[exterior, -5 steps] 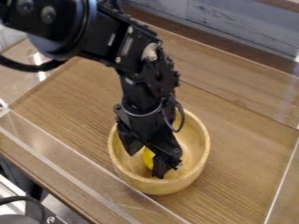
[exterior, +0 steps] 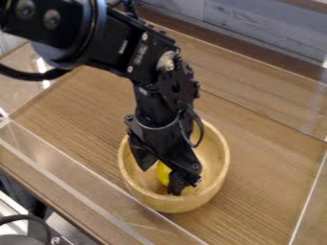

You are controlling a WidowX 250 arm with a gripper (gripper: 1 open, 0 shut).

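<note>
My black gripper (exterior: 163, 170) reaches down from the upper left into a round tan bowl (exterior: 206, 196) near the front edge of the wooden surface. Between and behind its fingers a yellow object (exterior: 163, 174) shows in the bowl, mostly hidden by the gripper. I cannot tell whether the fingers are closed on it.
The wooden surface (exterior: 262, 115) is clear to the right and at the back left of the bowl. A pale wall panel stands along the back. A black cable (exterior: 29, 222) runs at the bottom left, off the front edge.
The arm and gripper have shifted very slightly over the bowl. The bowl stays in the same place.
</note>
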